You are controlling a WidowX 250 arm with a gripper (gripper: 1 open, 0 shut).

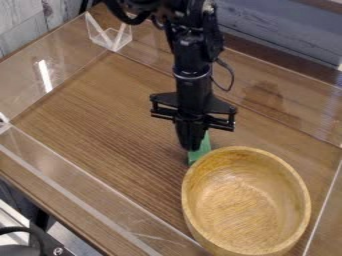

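Note:
My black gripper (190,132) is low over the wooden table, just behind a wooden bowl. Its fingertips are dark and small, and whether anything is between them is hard to see. A green object (199,150) lies beneath and just right of the fingertips, against the bowl's back rim, mostly hidden by gripper and bowl. The large wooden bowl (246,201) fills the lower right.
The left and middle of the table (80,120) are clear. A clear plastic piece (110,30) stands at the back left. A wall runs along the back right.

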